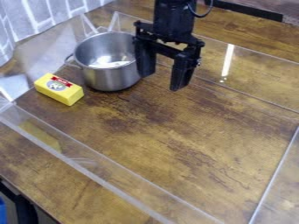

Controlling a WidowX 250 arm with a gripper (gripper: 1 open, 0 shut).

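Observation:
The black gripper (163,70) hangs open over the table, just to the right of a steel pot (111,74), its left part overlapping the pot's right side in this view. Whether it touches the pot cannot be told. The pot looks empty, with a pale interior. A yellow box with a small label (59,89) lies on the table to the left of the pot.
The wooden table (187,149) is clear in the front and right. Transparent edging or panels run along the left and right sides. A pale strip is at the upper right.

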